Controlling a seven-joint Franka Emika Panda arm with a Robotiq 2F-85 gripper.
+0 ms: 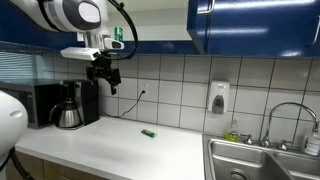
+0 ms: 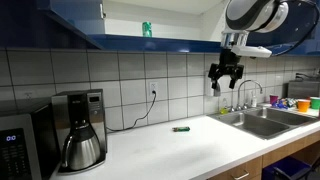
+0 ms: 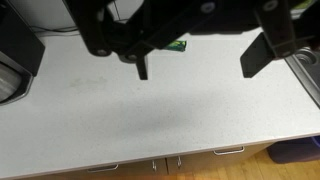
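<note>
My gripper is open, its two fingers [image 3: 257,57] wide apart and only bare counter showing between the tips. It hangs well above the white counter [image 1: 135,150], pointing downward, as both exterior views show. A small green object with a dark end [image 1: 148,133] lies on the counter toward the wall, clear of the gripper. In the wrist view this green object [image 3: 177,45] is partly hidden behind the gripper body.
A coffee maker with a steel jug [image 2: 84,145] and a microwave [image 2: 20,145] stand at one end. The sink [image 1: 240,165] and tap lie at the other. Blue cupboards [image 1: 262,28] hang overhead; a green item [image 2: 147,30] sits on the open shelf. Mid-counter is mostly free.
</note>
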